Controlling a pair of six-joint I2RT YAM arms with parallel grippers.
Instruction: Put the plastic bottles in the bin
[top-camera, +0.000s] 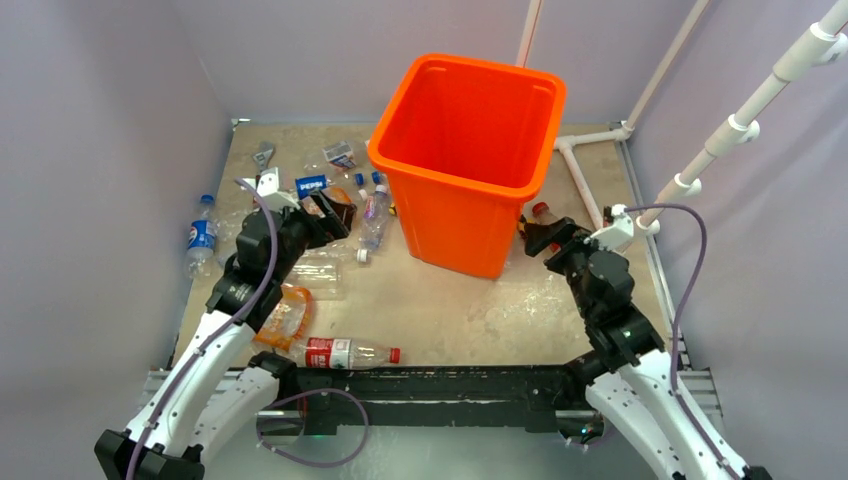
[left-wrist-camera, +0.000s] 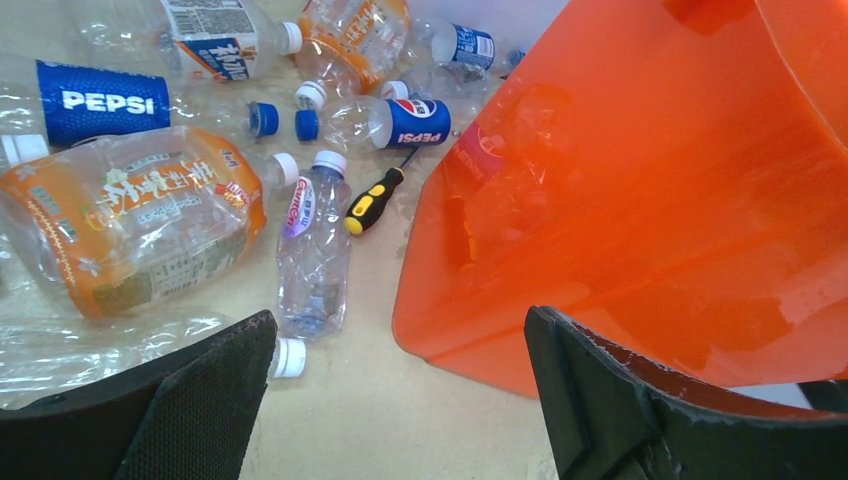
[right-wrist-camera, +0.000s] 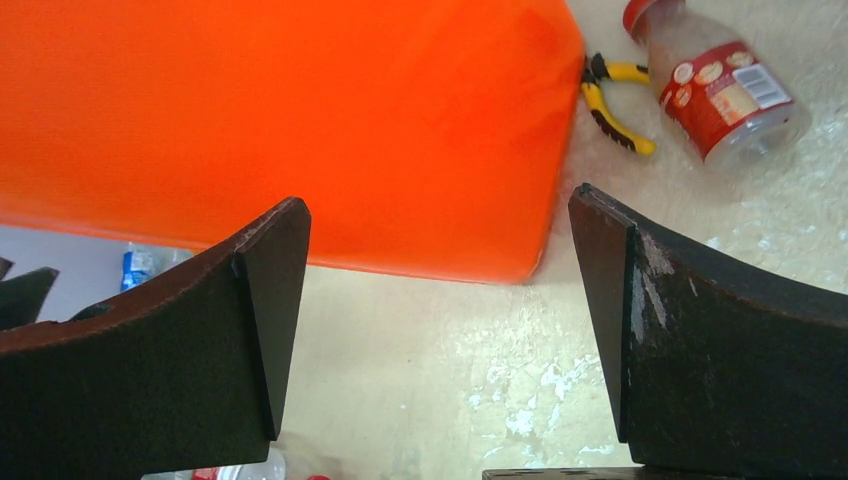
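Observation:
The orange bin (top-camera: 450, 215) stands upright at the back middle of the table; the part of its inside that shows looks empty. Left of it lie several clear bottles, among them a Pepsi bottle (left-wrist-camera: 105, 103), an orange-labelled bottle (left-wrist-camera: 150, 215) and a slim bottle (left-wrist-camera: 315, 250). Over this group my left gripper (top-camera: 335, 215) hangs open, nothing between its fingers. A red-labelled bottle (top-camera: 345, 353) rests at the front edge. Right of the bin, a small red-capped bottle (right-wrist-camera: 725, 90) lies ahead of my right gripper, which is open and empty.
Yellow-black pliers (right-wrist-camera: 615, 100) lie between the bin and the small bottle. A screwdriver (left-wrist-camera: 375, 202) is on the table left of the bin. White pipes (top-camera: 580, 180) run along the right side. The table's front middle is bare.

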